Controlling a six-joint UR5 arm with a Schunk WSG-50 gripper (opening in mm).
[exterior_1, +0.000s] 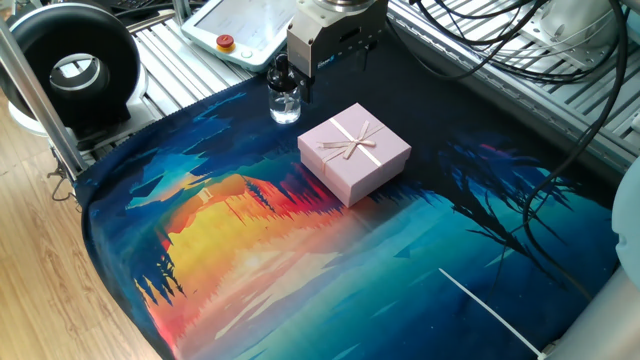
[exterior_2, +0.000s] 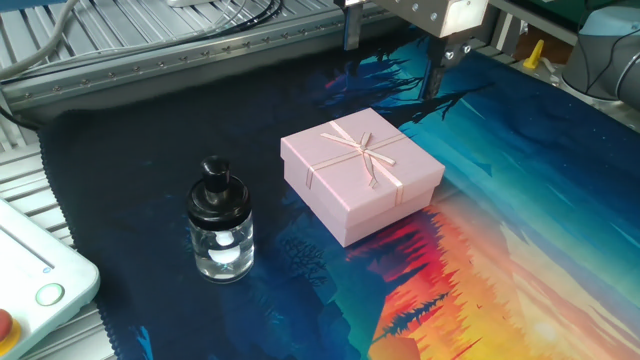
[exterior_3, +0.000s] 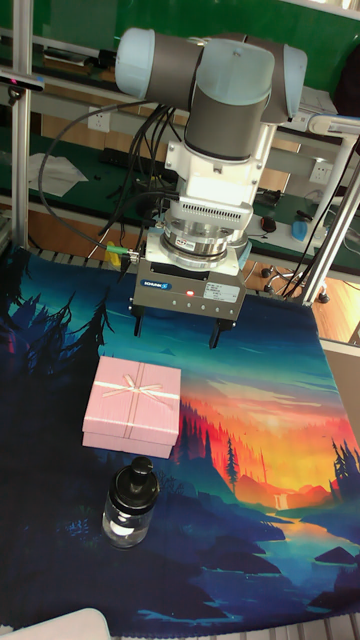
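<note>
A pink gift box (exterior_2: 350, 195) with a ribbon bow on its lid rests shut on the printed mat. Beside it stands an upright clear glass bottle (exterior_2: 222, 235) with a black top, apart from the box; in exterior view 3 the bottle (exterior_3: 131, 501) is in front of the box (exterior_3: 132, 411). My gripper (exterior_3: 175, 341) hangs over the mat, beyond the box in that view. Its two dark fingers (exterior_3: 214, 334) are spread wide with nothing between them. In exterior view 2 the gripper (exterior_2: 391, 70) appears behind the box, touching neither object.
A tablet-like controller with a red button (exterior_1: 226, 42) lies by the mat's edge near the bottle. A black ring-shaped object (exterior_1: 78, 75) stands at the left. Cables (exterior_1: 545, 200) run along the right side. The colourful part of the mat (exterior_1: 250, 270) is clear.
</note>
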